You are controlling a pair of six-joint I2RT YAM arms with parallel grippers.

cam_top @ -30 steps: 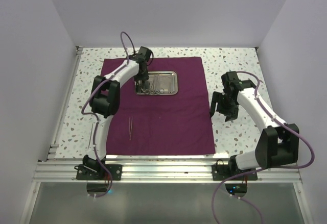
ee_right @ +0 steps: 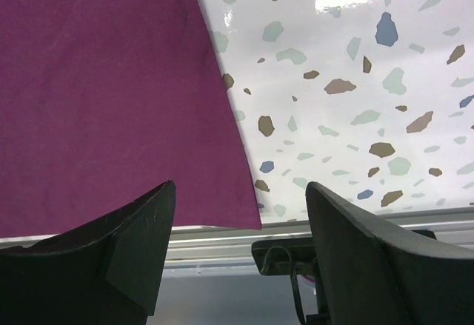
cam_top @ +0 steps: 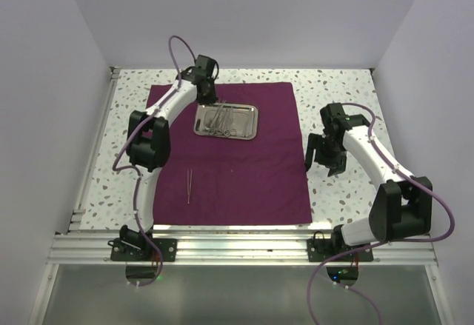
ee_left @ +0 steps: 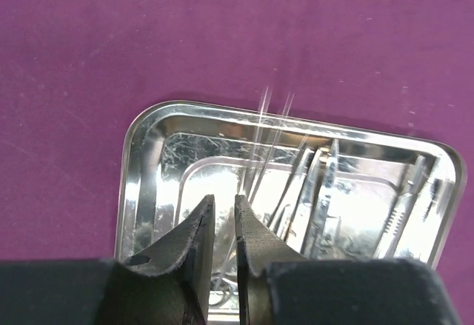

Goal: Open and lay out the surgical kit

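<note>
A shiny metal tray lies on the purple cloth, holding several slim steel instruments. My left gripper hangs over the tray's far left part; its fingertips stand a narrow gap apart. Through that gap the tray shows. A thin two-pronged instrument appears slanted, its blurred prongs reaching across the tray's far rim and its lower end behind my fingers. No firm hold on it shows. My right gripper stands wide open and empty, beside the cloth's right edge.
The purple cloth spreads over most of the speckled table. A slim pair of instruments lies on its near left part. The cloth's near middle and right are bare.
My left gripper has drawn slightly away toward the far side. Inside the tray, a slender instrument has shifted and now slants with its prongs at the far rim. The right arm is still.
</note>
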